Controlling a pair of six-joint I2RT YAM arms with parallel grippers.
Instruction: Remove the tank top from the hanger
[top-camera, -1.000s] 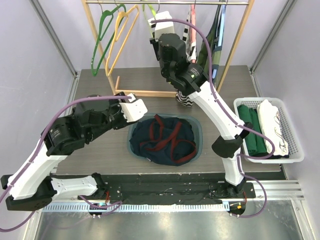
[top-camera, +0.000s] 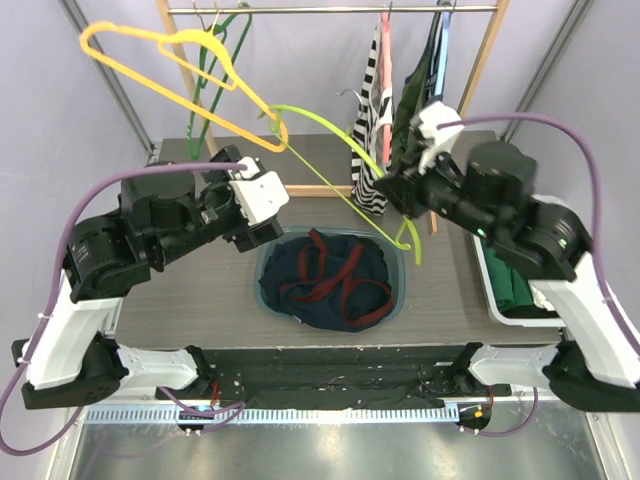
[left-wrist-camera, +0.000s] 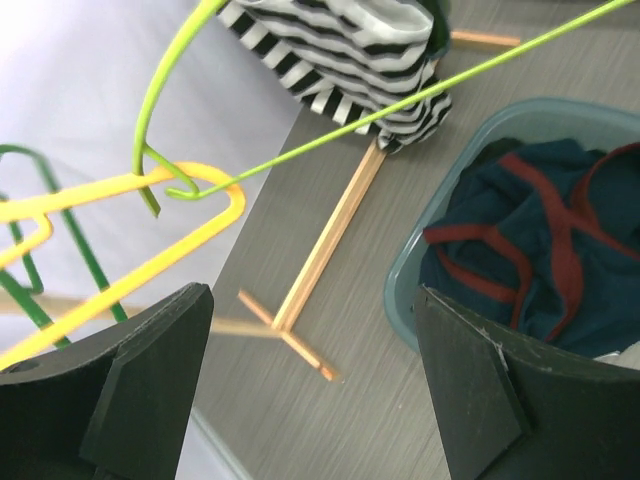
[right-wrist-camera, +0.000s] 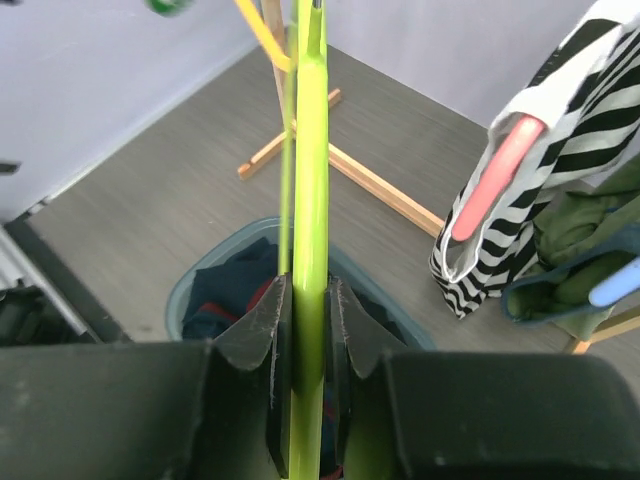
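Note:
The lime-green hanger (top-camera: 345, 137) is bare, tilted in the air in front of the rack. My right gripper is shut on it near one end. Its other end is hooked through the end of a yellow hanger (left-wrist-camera: 120, 290), which tips out sideways from the rack. In the bin (top-camera: 262, 285) below lies a bunched navy garment (top-camera: 365, 268) with dark red straps, apart from any hanger. Left of the bin, my left gripper stands open, its fingers (left-wrist-camera: 150, 370) spread with nothing between them.
A dark green hanger (top-camera: 232, 70) hangs at the rack's left. Striped, pink and olive clothes hang from the rail (top-camera: 330, 10) on the right. At far right, a white basket (top-camera: 525, 322) is partly hidden by my right arm.
My right gripper has come down and right, away from the rail, with the lime-green hanger. The yellow hanger has swung up and outward with it. The left arm has shifted only slightly.

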